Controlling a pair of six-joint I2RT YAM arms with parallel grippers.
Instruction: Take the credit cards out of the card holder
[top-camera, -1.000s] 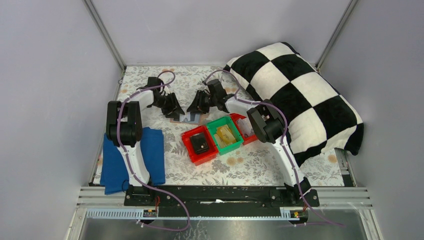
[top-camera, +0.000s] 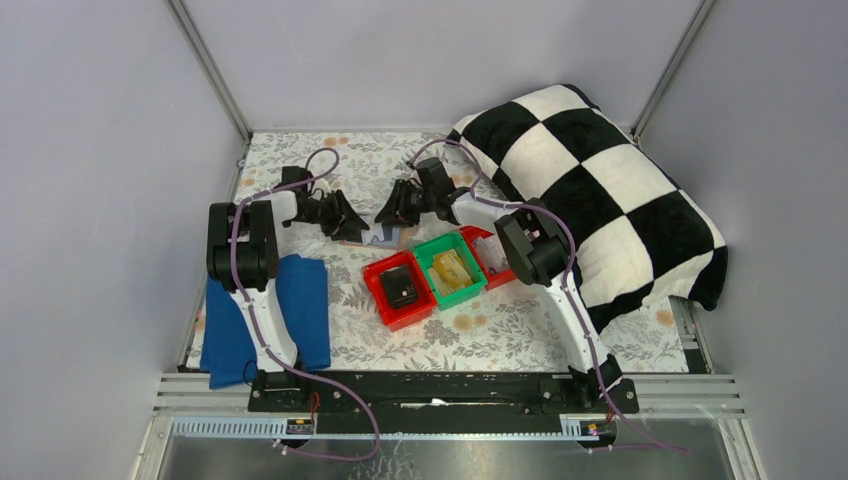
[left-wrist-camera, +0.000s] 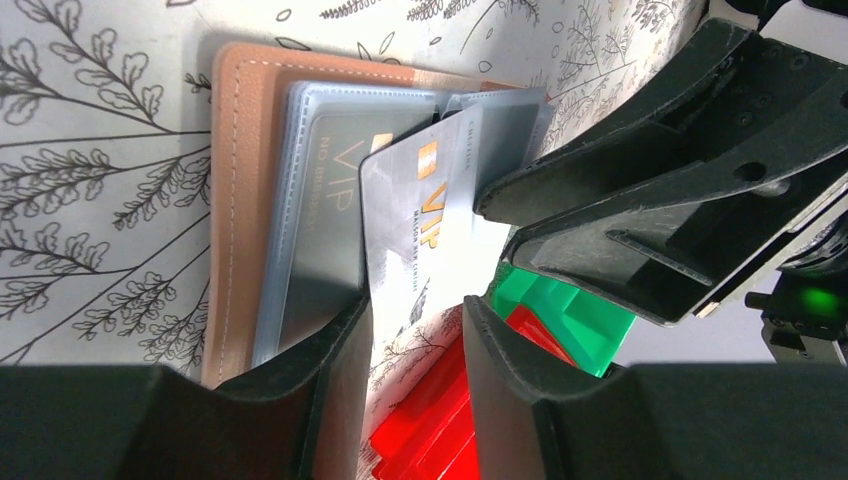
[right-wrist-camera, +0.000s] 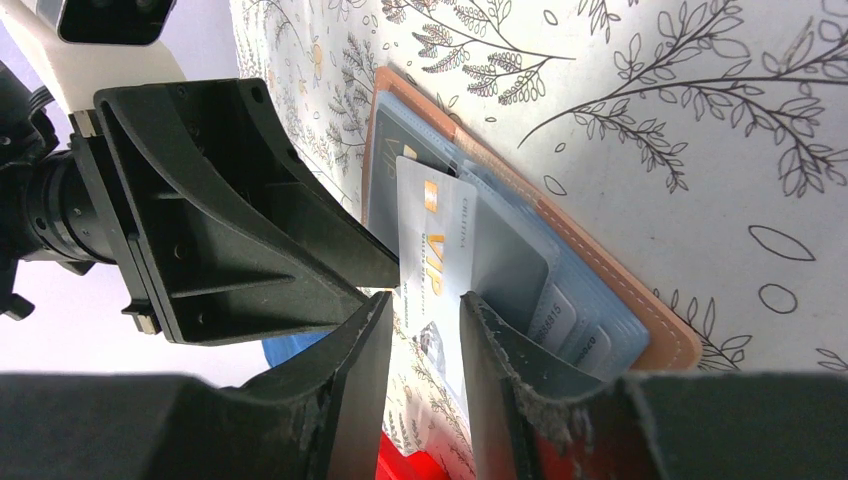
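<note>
The brown card holder lies open on the patterned table between both grippers. Its clear sleeves carry grey cards. A silver VIP card stands tilted up out of the sleeves in the left wrist view, and the same VIP card shows in the right wrist view. My left gripper is part open, with a visible gap and the card's lower end reaching between its fingers. My right gripper is also part open, the card's lower end running through its gap. I cannot tell whether either gripper touches the card.
Just in front of the holder stand a red bin with a black item, a green bin with a yellow packet, and another red bin. A blue cloth lies front left; a checkered cushion fills the right. Front-centre table is otherwise clear.
My left arm has shifted slightly left and toward the front, its fingertips staying at the holder. The pale card now looks more tilted. My right arm has barely moved.
</note>
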